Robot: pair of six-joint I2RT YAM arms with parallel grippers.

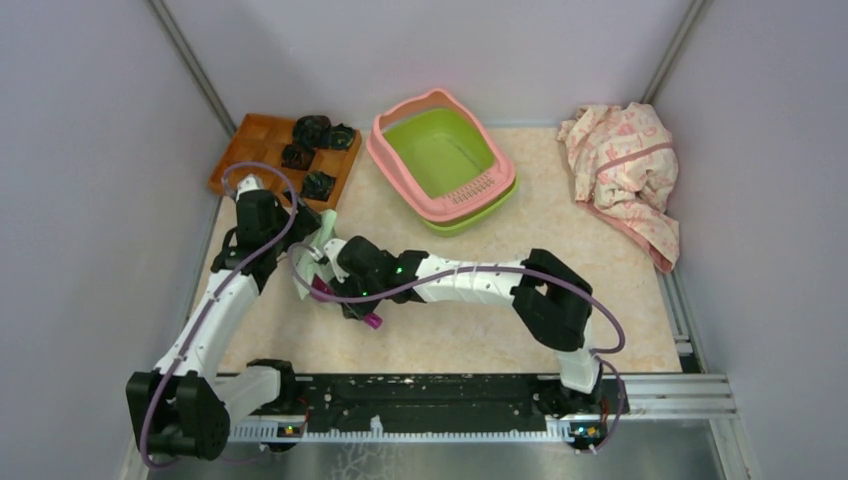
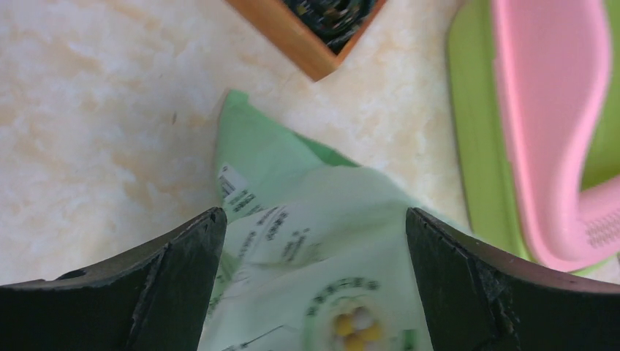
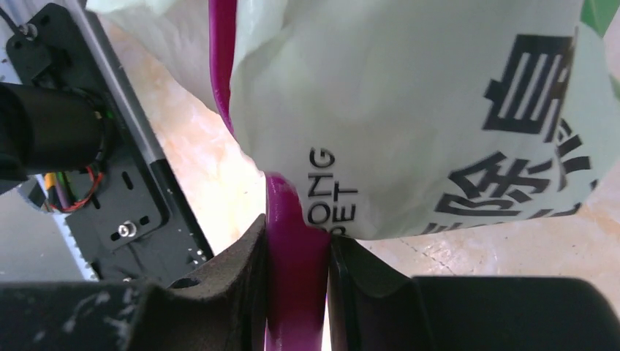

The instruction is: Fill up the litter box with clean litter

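A pale green litter bag [image 1: 326, 228] [image 2: 322, 219] [image 3: 409, 117] lies crumpled on the table between my grippers. In the right wrist view a magenta handled thing [image 3: 292, 270] runs under the bag, with my right gripper shut on it. My left gripper is open above the bag, the bag showing between its fingers. The litter box, a pink rim [image 1: 395, 170] on a green base [image 1: 440, 155], sits at the back centre, empty.
A wooden divided tray [image 1: 250, 150] with several dark crumpled bundles stands at the back left. A pink patterned cloth [image 1: 620, 180] is heaped at the right. The table's right middle is clear.
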